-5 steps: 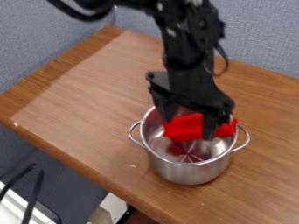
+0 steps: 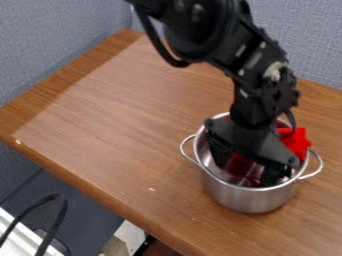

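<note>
A steel pot (image 2: 251, 198) with two loop handles stands on the wooden table at the right. My black gripper (image 2: 257, 155) reaches down into it, over red items inside. A red object (image 2: 297, 140) shows at the pot's back right, partly behind the gripper. The fingertips are mostly hidden, so I cannot tell what, if anything, lies between them.
The left and middle of the wooden table (image 2: 107, 110) are clear. Blue-grey walls border its back. Beyond the front-left edge are a dark floor, a white object (image 2: 20, 240) and black cables.
The arm has swung right and lowered the gripper deeper into the pot. The pot has shifted right, and the red object now shows at its back right.
</note>
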